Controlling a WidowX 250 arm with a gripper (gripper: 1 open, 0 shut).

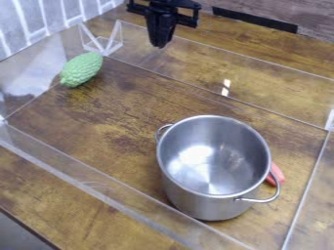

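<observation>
The black gripper (pixel 162 29) is high at the top centre of the camera view, partly cut off by the frame, above the back of the workspace; whether it is open or shut is unclear. A green bumpy vegetable (pixel 81 69) lies at the left on the wooden surface. A steel pot (pixel 213 166) with two handles stands upright at the lower right, its visible inside empty. A red object (pixel 275 174) lies just right of the pot, partly hidden by it.
Clear plastic walls border the wooden work area (pixel 117 122). The middle between the vegetable and the pot is bare. A grey brick wall with white joints stands at the top left.
</observation>
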